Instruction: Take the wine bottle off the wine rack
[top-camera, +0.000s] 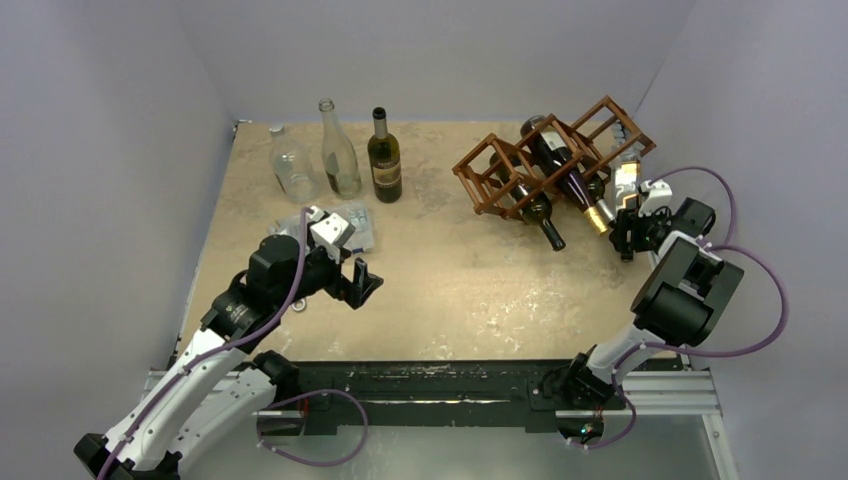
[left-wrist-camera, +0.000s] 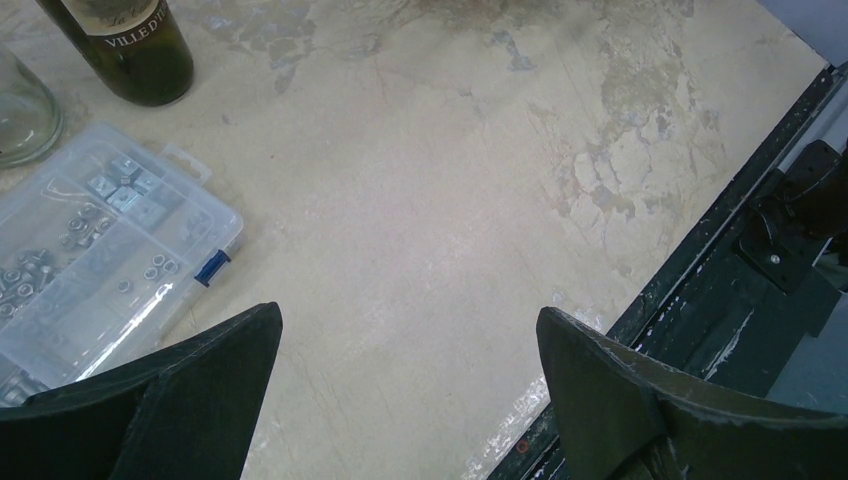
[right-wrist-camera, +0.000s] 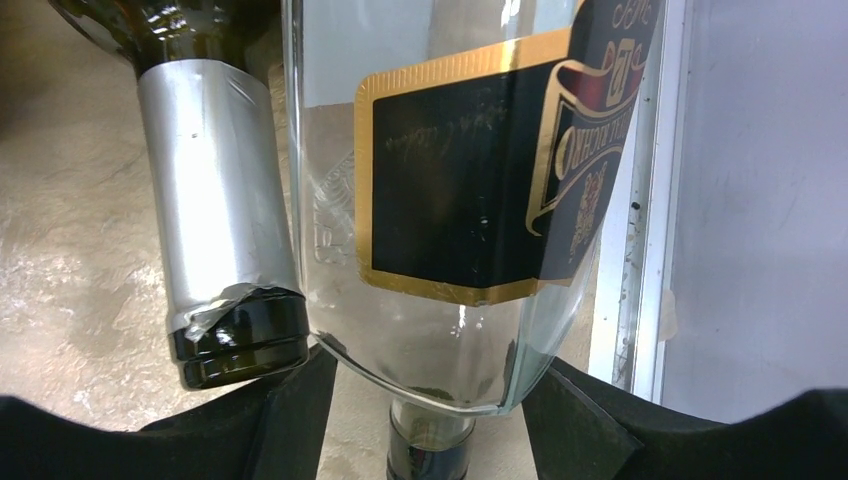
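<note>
A brown wooden wine rack (top-camera: 520, 165) at the back right holds several bottles lying in it, necks toward the front. At its right end lies a clear bottle (top-camera: 626, 182) with a black and gold label. My right gripper (top-camera: 624, 236) is at that bottle's neck end. In the right wrist view, the dark-capped neck (right-wrist-camera: 430, 445) lies between the parted fingers, with gaps on both sides. The fingertips are close to the bottle's shoulder. My left gripper (top-camera: 362, 284) stands open and empty over the table's left half.
Close left of the right gripper is a silver-necked bottle (right-wrist-camera: 215, 190), and the right wall (right-wrist-camera: 760, 200) is near on the other side. Three bottles stand at the back left near a clear parts box (left-wrist-camera: 110, 250). The table's middle is free.
</note>
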